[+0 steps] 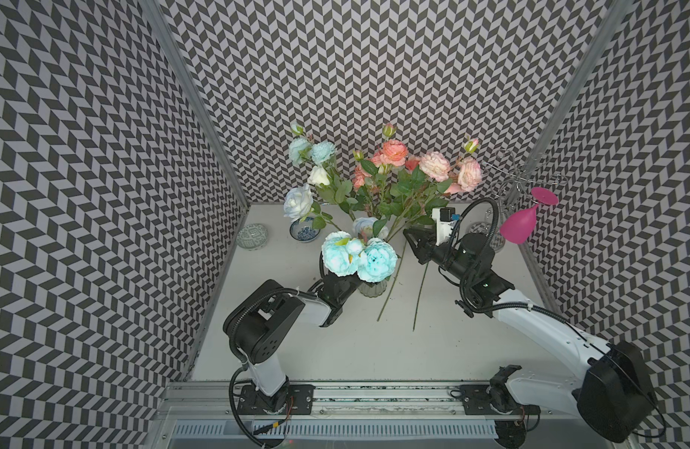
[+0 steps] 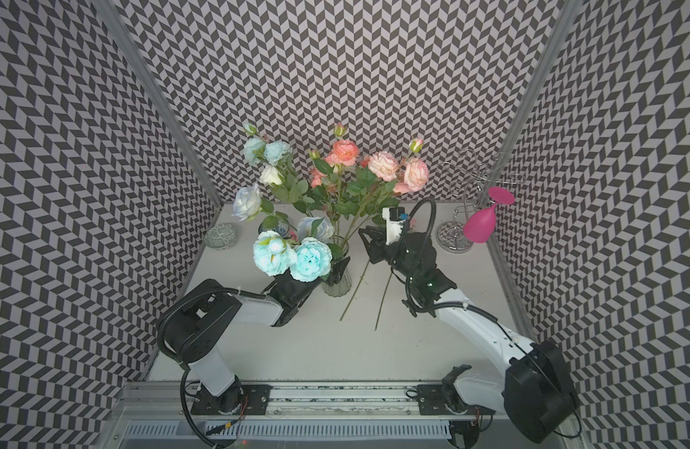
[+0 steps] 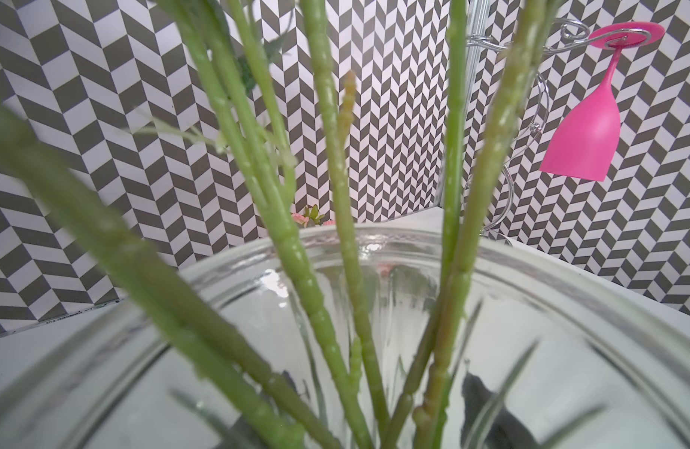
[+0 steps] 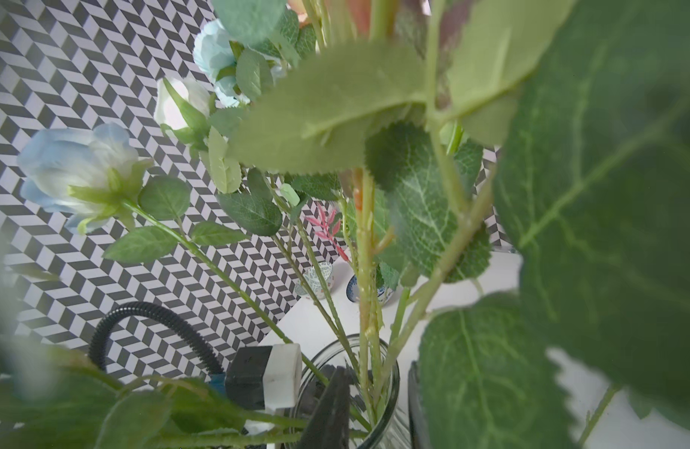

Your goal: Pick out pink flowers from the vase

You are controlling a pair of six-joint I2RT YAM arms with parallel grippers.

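The clear glass vase (image 1: 372, 289) stands mid-table, with blue, white and pink flowers in it. My left gripper (image 2: 336, 272) is shut on the vase; its dark fingers (image 3: 496, 410) show through the glass. Pink and coral flowers (image 1: 434, 166) lean back and to the right. In the left wrist view, several green stems (image 3: 337, 187) rise from the mouth. My right gripper (image 1: 413, 247) is part open at the right of the vase, with one finger (image 4: 331, 411) in front of the rim. Leaves (image 4: 479, 366) cover much of the right wrist view; nothing appears held there.
Two loose stems (image 1: 420, 295) lie on the table right of the vase, their upper ends hidden. A pink goblet (image 1: 519, 224) hangs from a wire rack at the right. A blue-patterned bowl (image 1: 304, 230) and a green dish (image 1: 251, 236) stand at the left. The front table is bare.
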